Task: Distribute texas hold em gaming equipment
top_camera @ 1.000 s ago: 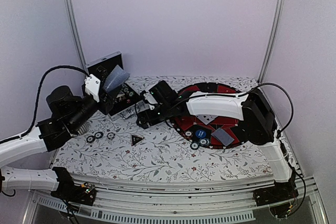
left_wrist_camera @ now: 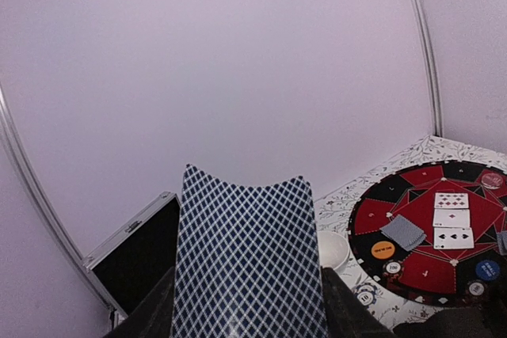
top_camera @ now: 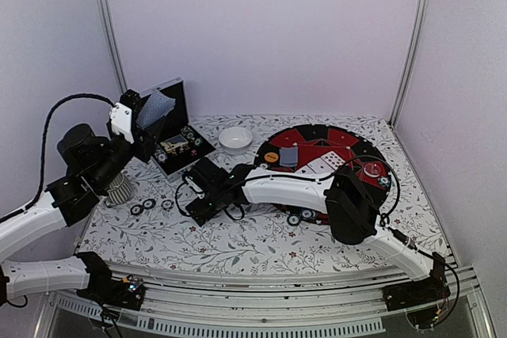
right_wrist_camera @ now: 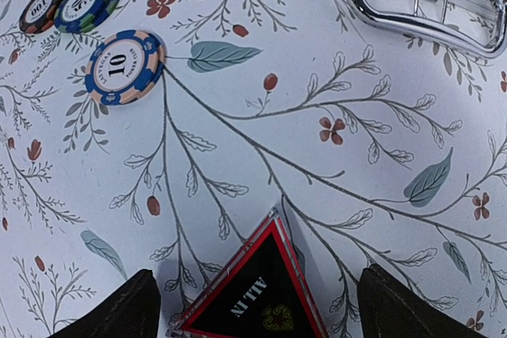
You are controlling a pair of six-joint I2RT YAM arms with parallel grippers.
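Observation:
High at the left, beside the open case, my left gripper (top_camera: 147, 123) is shut on a blue-and-white patterned card deck (left_wrist_camera: 247, 251). The deck fills the space between its fingers in the left wrist view. My right gripper is down at the tabletop with its fingers apart. Between its fingers lies the black triangular ALL IN marker (right_wrist_camera: 265, 282), edged in red and clear plastic; there is visible room on both sides of it. In the top view the right arm hides this marker. The round red-and-black poker mat (top_camera: 348, 138) carries cards and chips.
The chip case (top_camera: 170, 168) stands open at the back left, a white bowl (top_camera: 235, 138) to its right. Several loose chips lie left of the right gripper, including a 10 chip (right_wrist_camera: 125, 67). The front of the table is clear.
My right gripper has moved left and nearer the front, over the triangular marker. The left gripper has shifted left with the deck.

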